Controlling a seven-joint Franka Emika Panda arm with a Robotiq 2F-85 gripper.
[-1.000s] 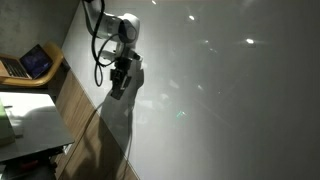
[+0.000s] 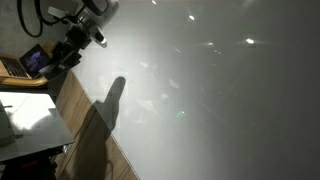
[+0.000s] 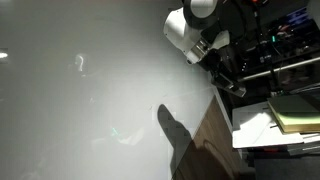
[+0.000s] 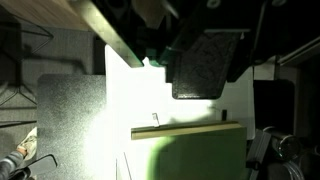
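Note:
A dark, flat rectangular block (image 4: 203, 65) sits between the fingers of my gripper (image 3: 224, 72), which is shut on it. In the wrist view the block's face looks textured, with a paler rim. Below it lies a white tabletop (image 4: 150, 104). Exterior view 1 has the block (image 2: 68, 62) high at the left, short of the table and apart from it. The large whiteboard (image 2: 210, 95) bears faint pale marks. Much of the finger contact is too dark to make out.
A green-topped box (image 4: 195, 156) rests on the white table, close to the space under the block. The laptop (image 2: 36, 60) stands on a wooden surface behind. Two small dark items (image 4: 155, 118) lie near the box's edge. Some white tabletop is bare.
The arm has swung left, away from the whiteboard and towards the white table, carrying the dark block. Its shadow on the board has shifted left as well.

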